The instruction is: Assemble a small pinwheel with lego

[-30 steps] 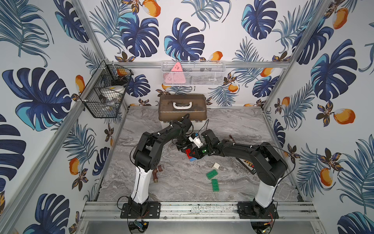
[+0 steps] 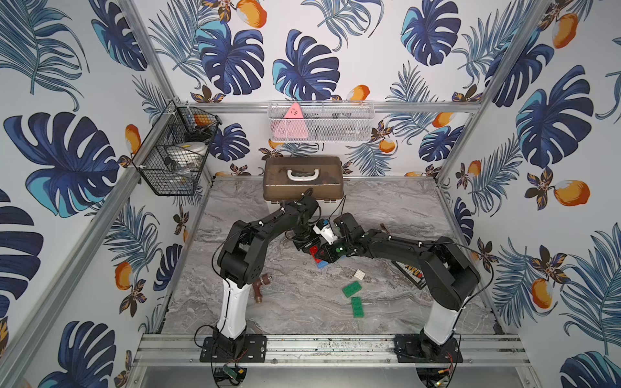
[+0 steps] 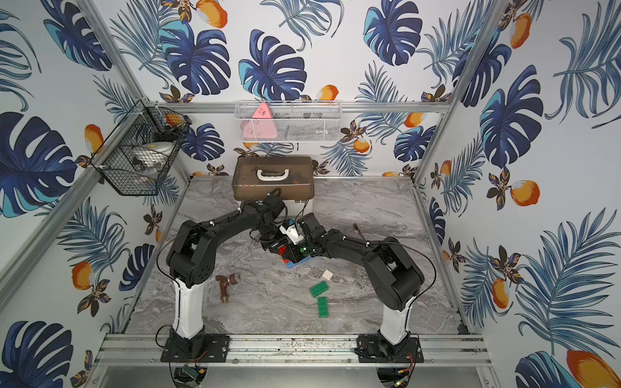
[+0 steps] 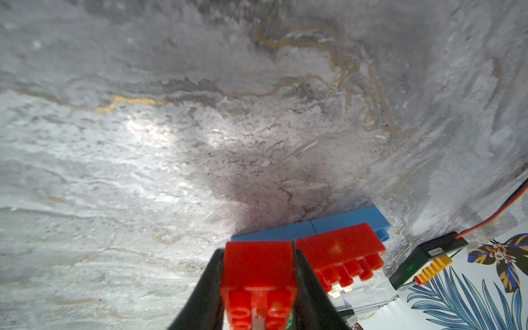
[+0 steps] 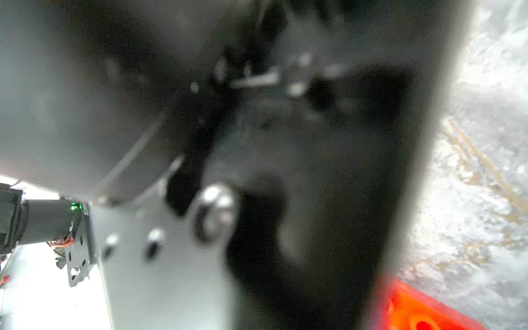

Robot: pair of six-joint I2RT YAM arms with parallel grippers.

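Observation:
In the left wrist view, my left gripper is shut on a red brick (image 4: 257, 255), a finger on each side. To its right, another red brick (image 4: 341, 247) sits against two blue bricks (image 4: 352, 218) lying end to end. From the top left, a bit of red brick (image 2: 315, 253) and blue (image 2: 322, 264) shows between the two arms. My right gripper (image 2: 323, 256) is close against these bricks from the right; its fingers are too small to read. Blurred dark parts fill most of the right wrist view, with a red brick (image 5: 426, 313) in the lower corner.
A white brick (image 2: 359, 274) and two green bricks (image 2: 352, 289) lie front right of the arms. A brown object (image 2: 260, 287) is at the left, and a toolbox (image 2: 302, 177) stands behind. A tray of small pieces (image 2: 412, 274) is partly under the right arm.
The red and blue bricks between the arms, together with the right gripper, have shifted very slightly. The left arm looks almost still, and the loose bricks have not moved.

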